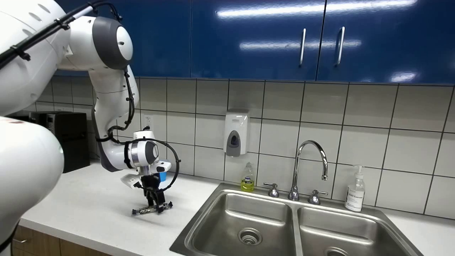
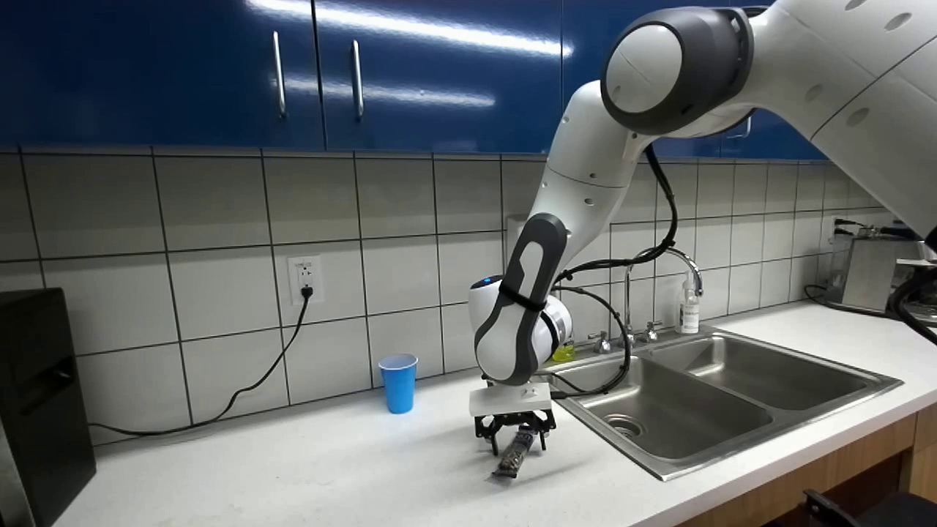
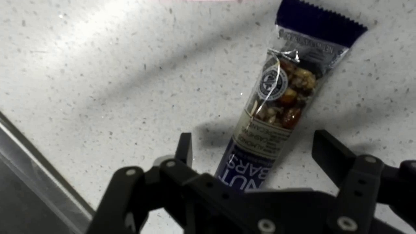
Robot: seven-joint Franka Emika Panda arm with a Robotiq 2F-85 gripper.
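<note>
On the white counter lies a wrapped nut bar [image 3: 269, 117] with dark blue ends and a clear middle showing nuts. In the wrist view it runs at a slant between the fingers of my open gripper, with bare counter showing on both sides of it. One dark blue end reaches toward the top; the lower end is hidden behind the gripper body. From the second exterior view, the bar [image 2: 515, 452] sticks out from under the gripper [image 2: 518, 446]. The first exterior view has the gripper [image 1: 154, 209] low over the bar [image 1: 143, 210].
A blue cup [image 2: 400, 383] stands near the tiled wall. The steel double sink [image 1: 294, 215] is to the right, its rim close to the gripper. A soap bottle [image 1: 247, 178] stands behind it. Counter to the left of the gripper has a blue cup and a black appliance on it.
</note>
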